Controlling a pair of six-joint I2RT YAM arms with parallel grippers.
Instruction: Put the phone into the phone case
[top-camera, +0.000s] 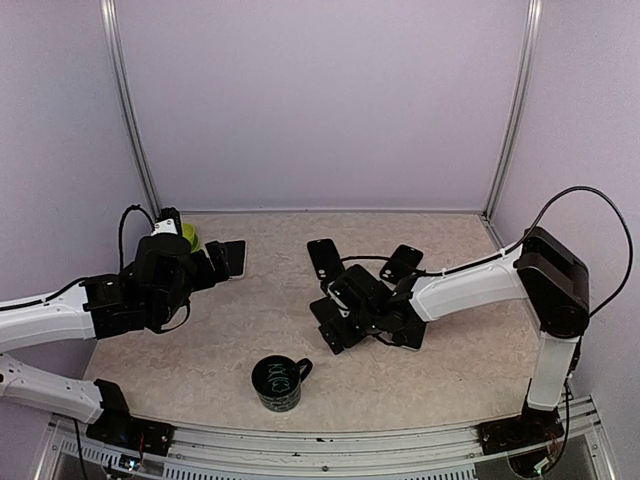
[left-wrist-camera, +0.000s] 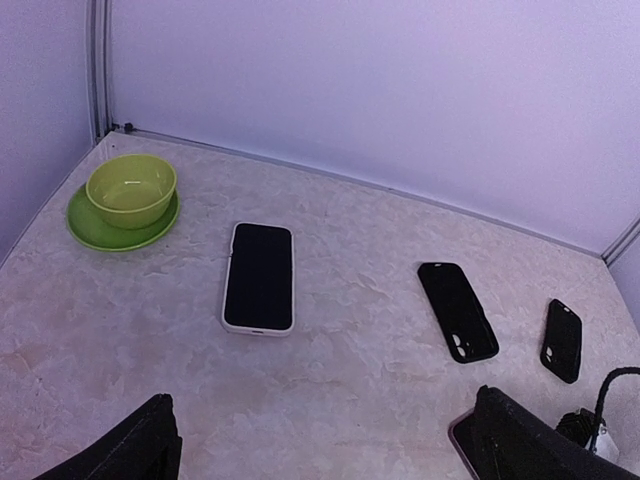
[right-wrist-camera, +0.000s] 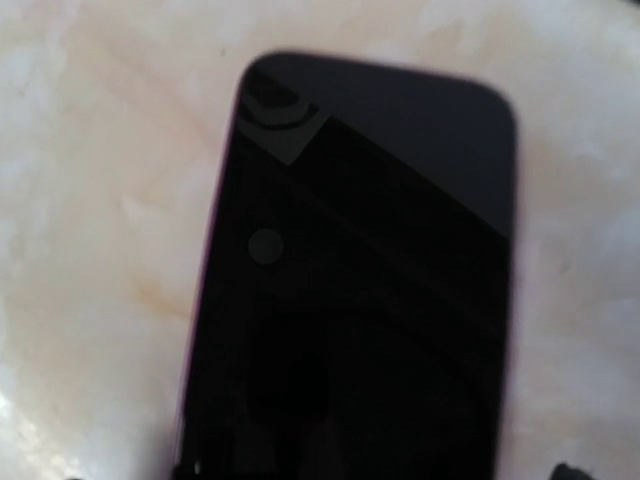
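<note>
A dark-screened phone (top-camera: 323, 310) with a thin pinkish edge lies flat under my right gripper (top-camera: 343, 332). It fills the middle of the right wrist view, where the phone (right-wrist-camera: 350, 270) runs out of the bottom of the picture. My right gripper is open, its fingertips (right-wrist-camera: 571, 472) barely showing low on either side of the phone. Two black cases with camera cutouts, one larger case (left-wrist-camera: 459, 312) and one smaller case (left-wrist-camera: 562, 341), lie farther back. Over the left side, my left gripper (top-camera: 217, 263) hangs open and empty, fingers (left-wrist-camera: 530, 440) wide apart.
Another phone with a pale rim (left-wrist-camera: 259, 278) lies at the left, near a green bowl (left-wrist-camera: 132, 189) on a green plate (left-wrist-camera: 95, 235). A dark mug (top-camera: 277, 384) stands near the front edge. Something flat and dark (top-camera: 411, 335) is partly hidden under the right arm.
</note>
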